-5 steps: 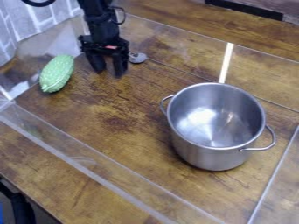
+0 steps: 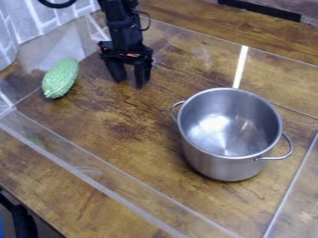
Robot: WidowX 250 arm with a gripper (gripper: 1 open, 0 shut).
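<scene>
My black gripper is at the upper middle of the camera view, low over the wooden table, its fingers pointing down; whether it is open or shut, or holds anything, I cannot tell. A pale green corn-like object lies to its left. A large steel pot with two handles stands empty on the right.
The wooden table is clear in the middle and lower left. Transparent walls or panels border it on the left and right. A white strip lies behind the pot.
The small pale object that showed beside the gripper's right side earlier is now hidden or out of sight. The gripper has shifted slightly; the pot and green object are unmoved.
</scene>
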